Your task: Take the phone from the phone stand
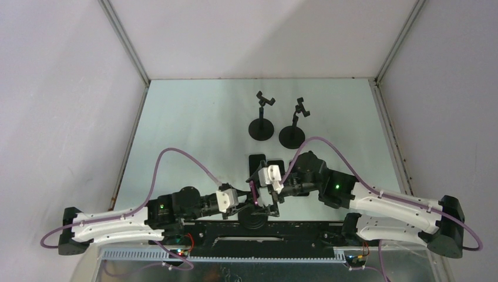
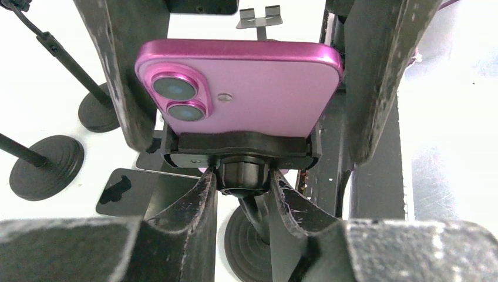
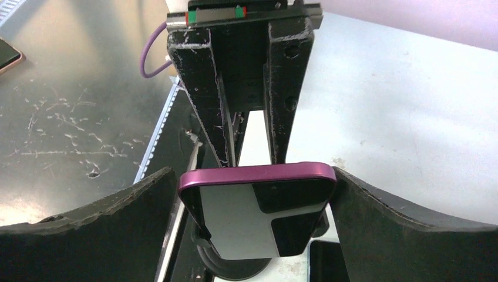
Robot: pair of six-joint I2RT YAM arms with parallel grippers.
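The pink phone [image 2: 258,88] rests in the black cradle [image 2: 241,142] of a phone stand. Its camera side shows in the left wrist view, its dark screen [image 3: 235,223] in the right wrist view. Just below the cradle, my left gripper is shut on the stand's round joint [image 2: 242,174]. My right gripper is open, one finger [image 3: 111,217] on each side of the phone; whether either touches its edges, I cannot tell. From above, both grippers meet over the stand's round base [image 1: 252,220], hiding most of the stand.
Two empty black stands [image 1: 261,128] [image 1: 292,137] stand farther back. Several dark phones lie flat on the table, one [image 1: 256,161] just behind the grippers. Free table [image 1: 188,129] extends at the back left. A dark rail [image 1: 202,232] runs along the front edge.
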